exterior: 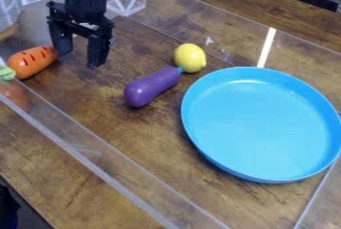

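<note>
The black gripper (80,38) hangs at the upper left, its two fingers apart and pointing down, just right of and above an orange toy carrot (32,62) with green top. An eggplant toy (152,89) lies in the middle, purple with a green stem. A yellow lemon-like toy (189,58) sits beyond it to the upper right. Nothing shows between the fingers.
A large blue plate (260,123) fills the right of the wooden table. Clear strips or panels border the left. The near middle and back of the table are bare.
</note>
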